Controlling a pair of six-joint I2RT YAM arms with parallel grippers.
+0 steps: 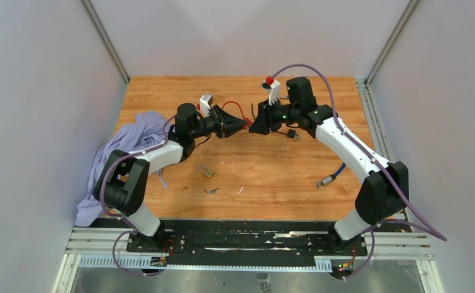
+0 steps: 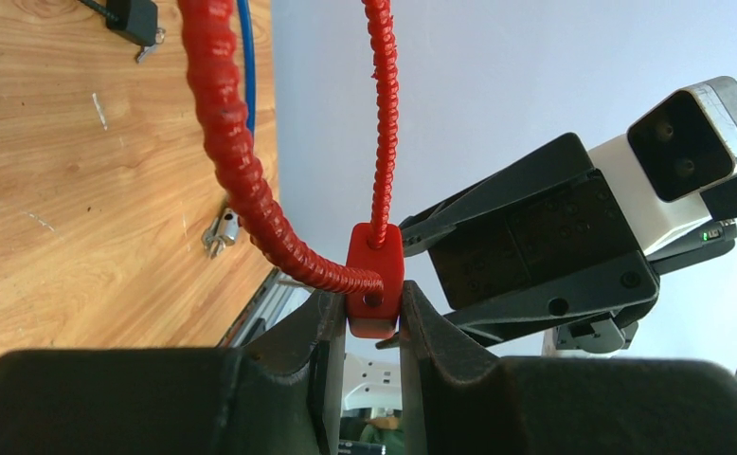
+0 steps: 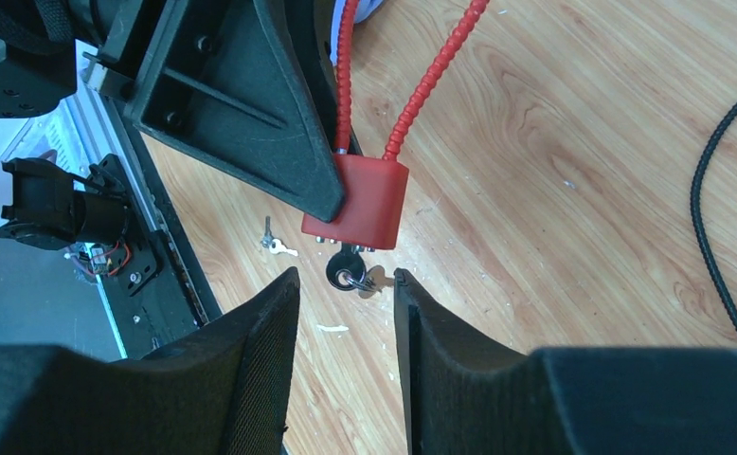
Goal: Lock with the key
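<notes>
My left gripper is shut on the red lock (image 2: pixel 374 261), whose red cable shackle loops upward. In the right wrist view the lock (image 3: pixel 360 199) has a black-headed key (image 3: pixel 344 268) at its underside, with a second, metal key (image 3: pixel 376 277) hanging on its ring. My right gripper faces the lock, fingertips part open and close to the keys, with the key ring seen between them; whether they touch it I cannot tell.
A brass padlock (image 1: pixel 206 171) and loose keys (image 1: pixel 211 191) lie on the table (image 1: pixel 265 195). A blue cable with a metal end (image 1: pixel 325 180) lies at the right, purple cloth (image 1: pixel 101 171) at the left. The front middle is mostly clear.
</notes>
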